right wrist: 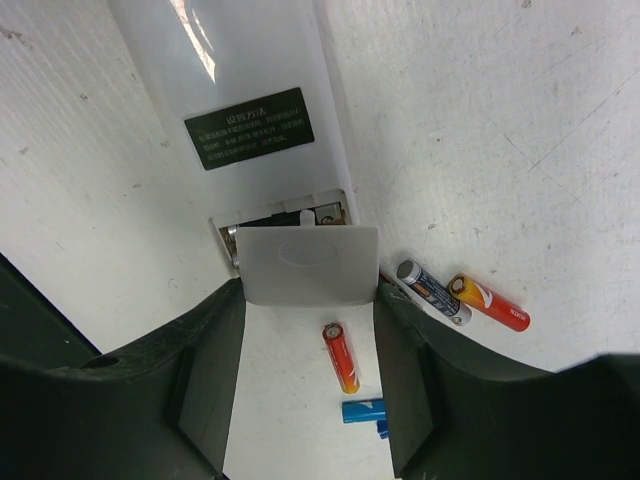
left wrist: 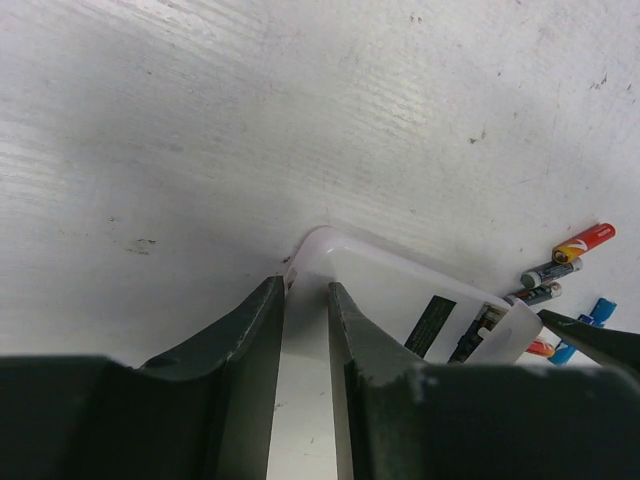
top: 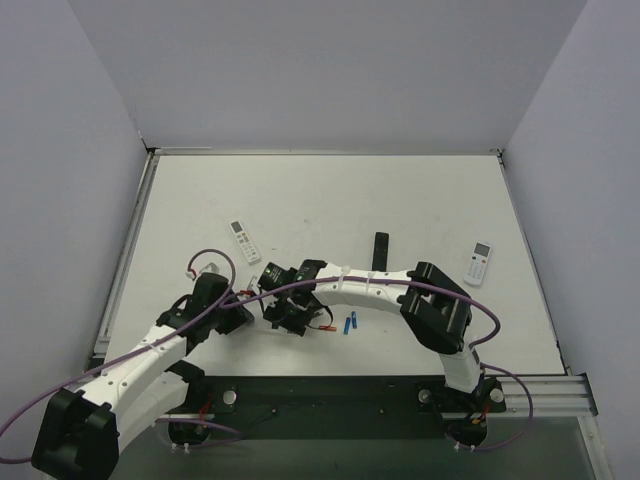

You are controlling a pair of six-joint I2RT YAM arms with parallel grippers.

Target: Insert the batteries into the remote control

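Observation:
A white remote (right wrist: 235, 50) lies face down with a dark green label and an uncovered battery compartment (right wrist: 328, 212); a dark battery (right wrist: 280, 220) shows inside it. My right gripper is shut on the pale battery cover (right wrist: 308, 262), held over the compartment's end and hiding part of it. Whether cover and remote touch, I cannot tell. At the remote's other, rounded end (left wrist: 340, 255), my left gripper stands part open, fingers close to that end. Loose batteries lie beside the remote: an orange-red one (right wrist: 490, 303), a dark-and-silver one (right wrist: 434, 291) and a red one (right wrist: 341, 357).
Blue batteries (top: 350, 323) lie right of the right gripper. Another white remote (top: 244, 241) lies behind the left gripper, a black one (top: 380, 251) behind the right arm, and a white one (top: 479, 264) far right. The table's back half (top: 320, 195) is mostly clear.

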